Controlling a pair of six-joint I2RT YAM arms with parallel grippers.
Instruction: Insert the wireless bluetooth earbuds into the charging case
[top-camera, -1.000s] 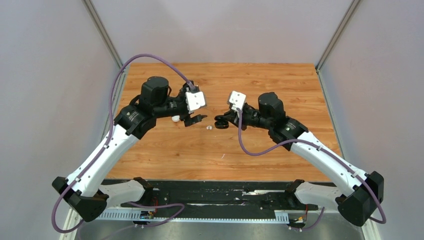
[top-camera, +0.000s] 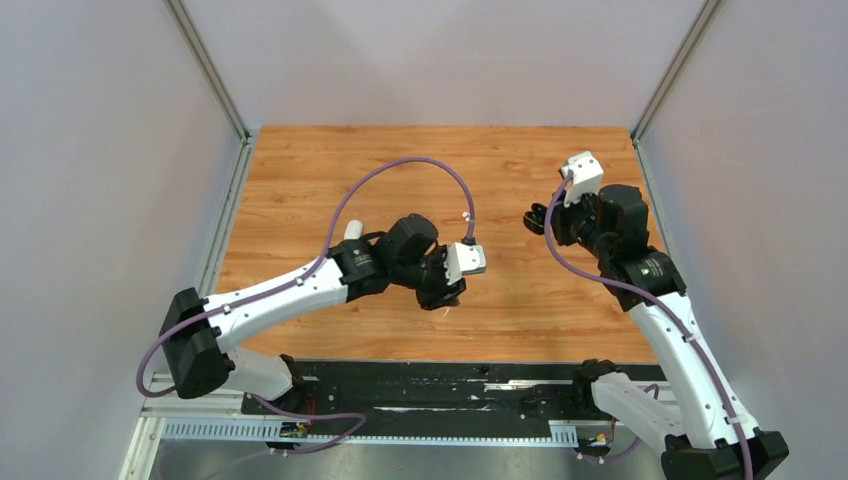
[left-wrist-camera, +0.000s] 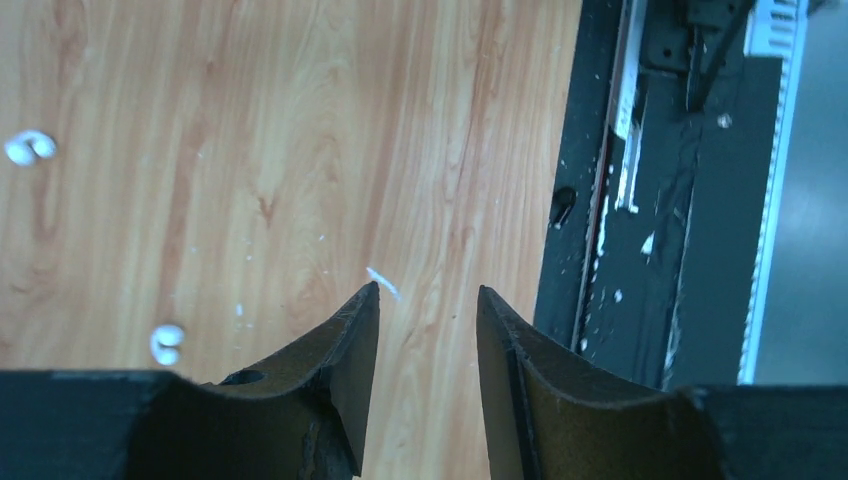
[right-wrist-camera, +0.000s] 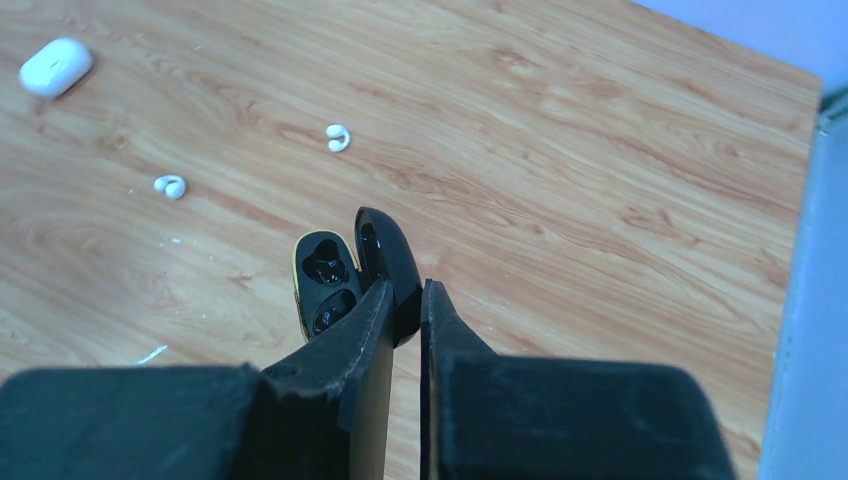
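Observation:
My right gripper is shut on the black charging case (right-wrist-camera: 326, 277), which is spread open with two dark hollows showing. In the top view this case (top-camera: 535, 218) is held up toward the right of the table. Two small white earbuds lie apart on the wood: one earbud (right-wrist-camera: 171, 186) nearer the middle, another earbud (right-wrist-camera: 338, 137) beyond it. From above only the farther earbud (top-camera: 466, 216) shows; the left arm covers the other. My left gripper has a gap between its fingers and nothing in it, to the side of both earbuds (left-wrist-camera: 166, 343).
A rounded white case (right-wrist-camera: 56, 67) rests on the wood, left of the earbuds. A thin pale scrap (left-wrist-camera: 382, 282) lies near the front. The wooden table (top-camera: 540, 320) is otherwise bare, with a black rail (top-camera: 430, 375) along its front edge.
My left arm has swung right and toward the front, now covering the nearer earbud from above. My right gripper has carried the black case right and slightly back. The earbuds have not moved.

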